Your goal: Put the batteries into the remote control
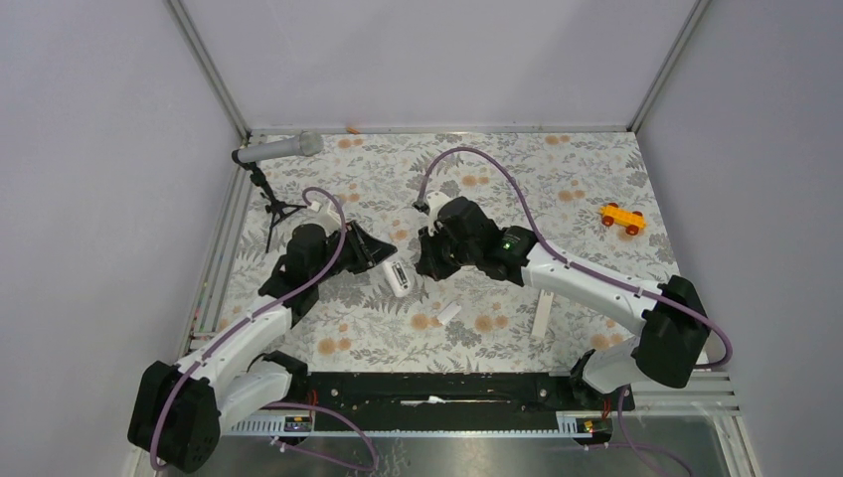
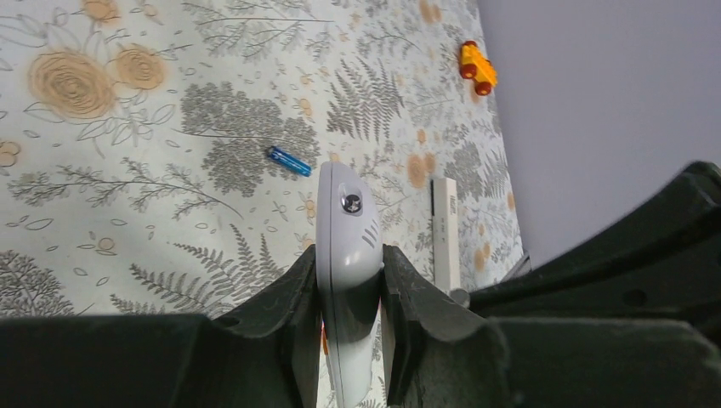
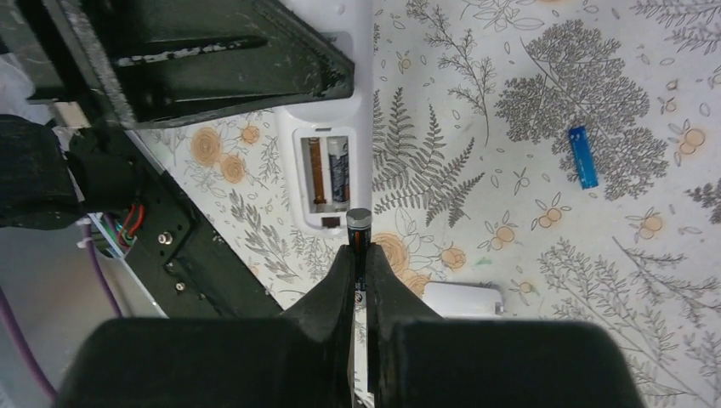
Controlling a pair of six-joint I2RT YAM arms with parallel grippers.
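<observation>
The white remote control [image 3: 293, 170] is gripped in my left gripper, which is shut on its body. Its open battery compartment [image 3: 319, 195] shows in the right wrist view, with a dark cylinder in one slot and a brownish strip in the other. My right gripper is shut on a dark battery [image 3: 359, 229], whose silver end points up just beside the remote's lower end. A blue battery lies on the table, also visible in the left wrist view. The white battery cover [image 1: 449, 312] rests on the cloth nearby.
A yellow toy car [image 1: 623, 219] stands at the far right, and a white strip [image 1: 542, 314] lies under the right arm. A microphone [image 1: 283, 148] on a stand occupies the back left. The back middle of the table is clear.
</observation>
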